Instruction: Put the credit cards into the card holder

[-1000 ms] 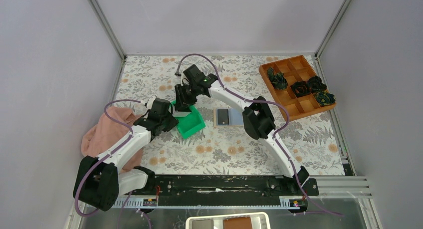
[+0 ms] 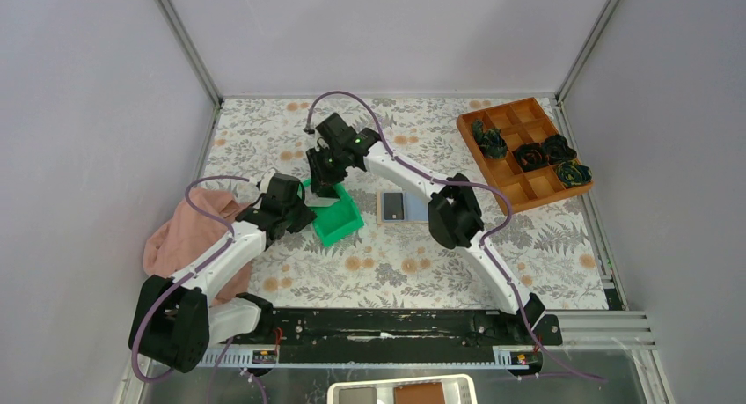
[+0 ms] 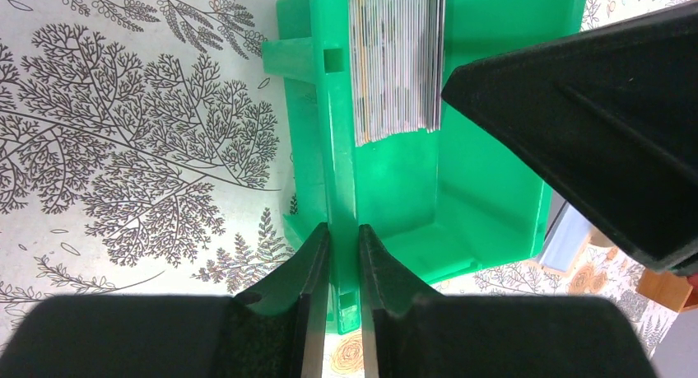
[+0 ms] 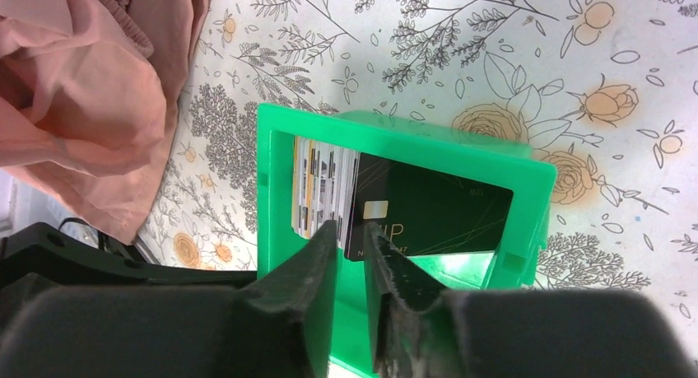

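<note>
A green card holder (image 2: 339,224) stands at centre-left. My left gripper is shut on its side wall. In the holder a stack of upright cards (image 3: 393,65) fills part of one end. A black card (image 4: 432,205) leans beside the stack, as the right wrist view shows. My right gripper is over the holder at that card, fingertips blurred and slightly apart; whether anything is between them I cannot tell.
A pink cloth (image 2: 185,237) lies at the left. A wooden board (image 2: 418,206) with a dark card sits right of the holder. A divided wooden tray (image 2: 537,184) with dark objects is at the back right.
My right gripper has shifted slightly over the holder in the top view. The left arm and holder are nearly unchanged.
</note>
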